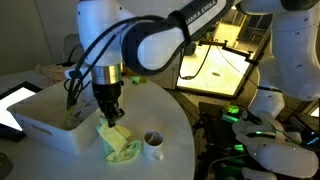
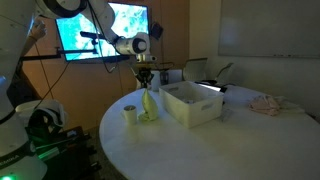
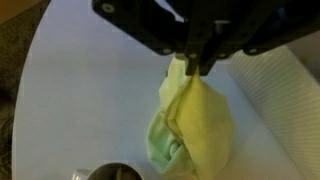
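A yellow-green cloth (image 3: 195, 125) hangs from my gripper, which is shut on a pinch of its upper part. In exterior view 1 the gripper (image 1: 111, 119) stands above the table beside the white box, and the cloth (image 1: 120, 145) drapes below it, its lower part around table level. Exterior view 2 has the cloth (image 2: 149, 106) stretched tall under the fingers, left of the box. A paler green fold (image 3: 167, 145) shows at the bottom in the wrist view; I cannot tell if it is a separate piece.
The white box (image 2: 192, 104) stands close beside the cloth. A white mug (image 1: 153, 146) sits on the other side, near the table edge. Farther off lies a crumpled pinkish cloth (image 2: 268, 104). Much of the white table (image 2: 220, 150) is bare.
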